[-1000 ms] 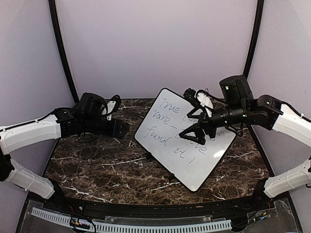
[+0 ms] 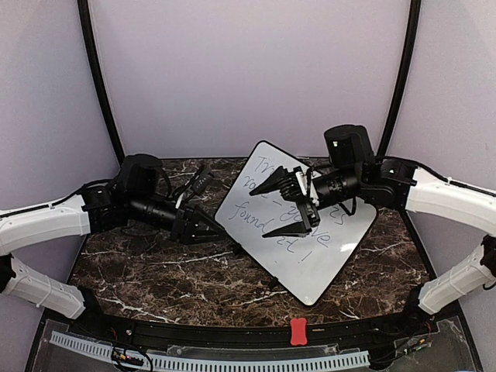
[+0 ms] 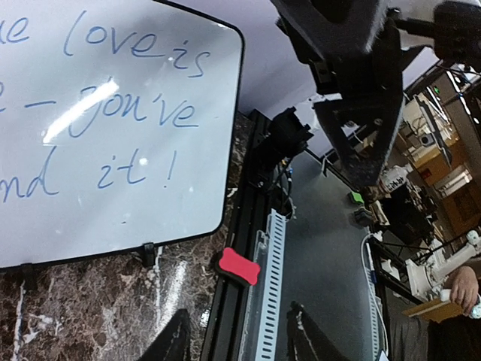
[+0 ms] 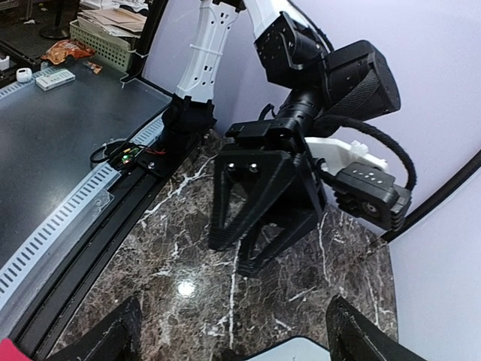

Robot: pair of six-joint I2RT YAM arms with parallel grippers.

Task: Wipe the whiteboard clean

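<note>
The whiteboard (image 2: 310, 283) lies tilted on the dark marble table, covered with handwriting in thin dark strokes. Part of the writing is hidden behind my right arm in the top view. My right gripper (image 2: 265, 210) is over the board with its fingers wide apart and nothing between them. Beside the board's left edge is my left gripper, its fingers apart and the gap empty. A small red object, perhaps the eraser (image 2: 298, 332), shows at the table's front edge, below the board's lowest corner. In the left wrist view, the same red piece (image 3: 239, 267) has a dark underside.
Along the front runs a black rail (image 2: 232, 332) with a pale slotted strip (image 2: 209, 364) before it. Dark clips (image 2: 271, 284) sit at the board's lower left edge. Bare marble (image 2: 155, 271) lies at the left.
The red object now shows at the front edge, where earlier top views had none. My right gripper has moved left over the board; my left gripper has moved right and down towards the board's edge.
</note>
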